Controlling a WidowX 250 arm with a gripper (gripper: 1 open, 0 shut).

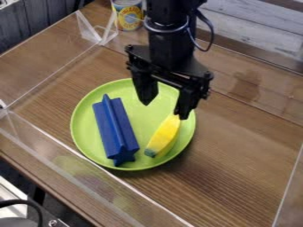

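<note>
A green plate [85, 124] holds a long blue object [116, 131] on its left and a yellow elongated object [164, 136] on its right. My black gripper [166, 99] hangs over the back of the plate, open, its two fingers spread apart above and between the two objects. Nothing shows held between the fingers. The far end of the yellow object is close below the right finger; whether they touch I cannot tell.
A can [128, 15] stands at the back left beside a clear plastic piece. The wooden table [231, 160] is bare to the right and left of the plate. A dark cable lies at the front left corner.
</note>
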